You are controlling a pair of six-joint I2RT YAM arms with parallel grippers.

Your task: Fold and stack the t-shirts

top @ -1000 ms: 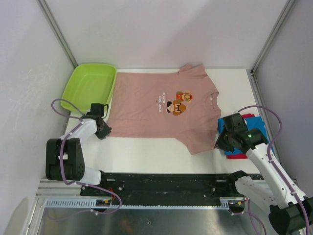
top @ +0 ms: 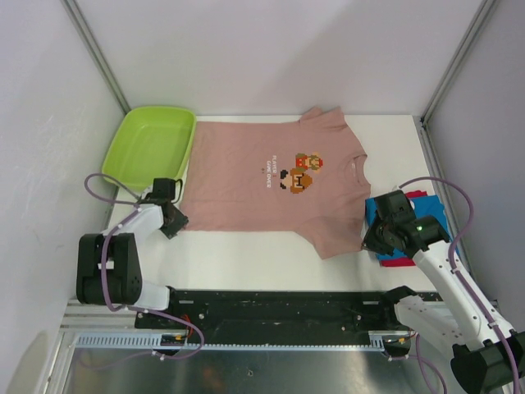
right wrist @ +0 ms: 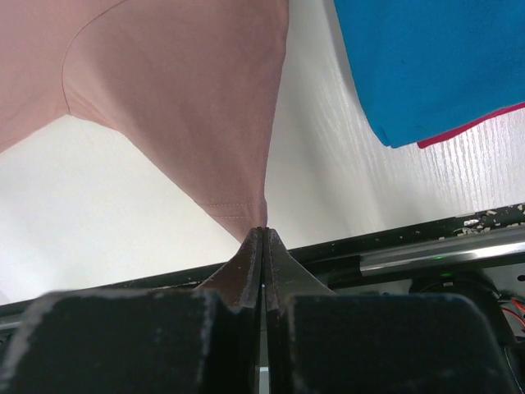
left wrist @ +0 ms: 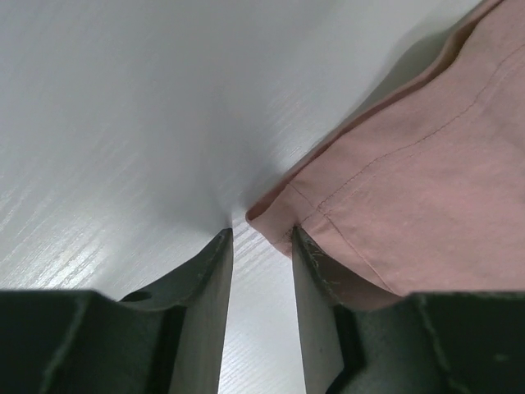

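Observation:
A pinkish-brown t-shirt (top: 238,180) with a pixel print lies spread flat on the white table, its collar toward the right. At its near left hem corner (left wrist: 283,215), my left gripper stands open, with the corner at the gap between its fingertips. My right gripper is shut at the tip of the near sleeve (right wrist: 221,139); the sleeve edge meets the fingertips, and how much cloth lies between them is hidden. Folded blue (right wrist: 443,66) and red (right wrist: 467,127) shirts lie stacked at the right, partly under the right arm in the top view.
An empty green bin (top: 148,144) stands at the back left, close to the left arm and the shirt's hem. Bare white table (top: 246,263) shows in front of the shirt. A dark rail (top: 279,308) runs along the front edge.
My left gripper has shifted slightly toward the front edge at the hem corner. The right arm and the shirt look the same.

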